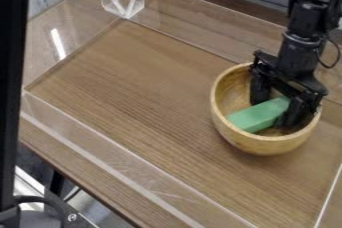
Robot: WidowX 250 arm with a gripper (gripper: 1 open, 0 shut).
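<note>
A round wooden bowl point(251, 142) sits at the right of the table, holding a green block point(251, 118) that lies slanted inside it. My black gripper point(285, 100) reaches down from the upper right into the bowl, its fingers around the upper right part of the block. The fingers look apart, though the dark fingers overlap and are hard to make out; whether they touch the block I cannot tell.
The wooden table point(134, 92) is clear in the middle and left. A clear plastic piece point(122, 2) stands at the back left. A dark frame runs along the left edge.
</note>
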